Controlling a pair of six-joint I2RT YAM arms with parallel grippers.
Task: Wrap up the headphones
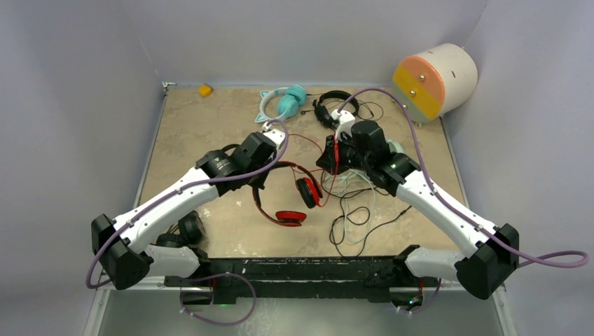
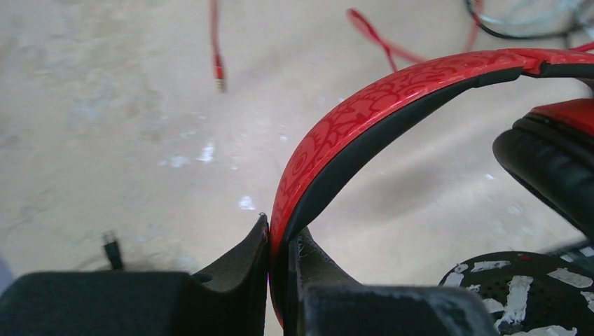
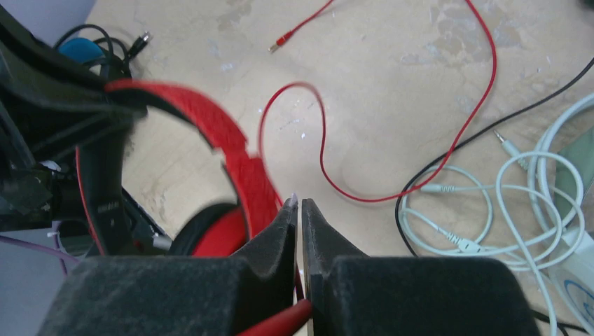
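The red headphones hang in the air at the middle of the top view, with red earcups (image 1: 291, 216) toward the front. My left gripper is shut on their red and black headband (image 2: 392, 87). To the right, my right gripper is shut, and the thin red cable (image 3: 323, 140) passes down to its fingertips and shows between them. A thick red piece of cable (image 3: 281, 322) crosses close below the fingers. Beyond, the cable loops over the table, its plug end (image 3: 281, 39) lying loose.
Turquoise headphones (image 1: 288, 103) and black headphones (image 1: 336, 106) lie at the back. Pale green cables (image 3: 522, 245) and a black cable (image 1: 365, 213) tangle right of centre. Black headphones (image 1: 190, 228) sit front left. A round drum-shaped box (image 1: 448, 77) fills the back right corner.
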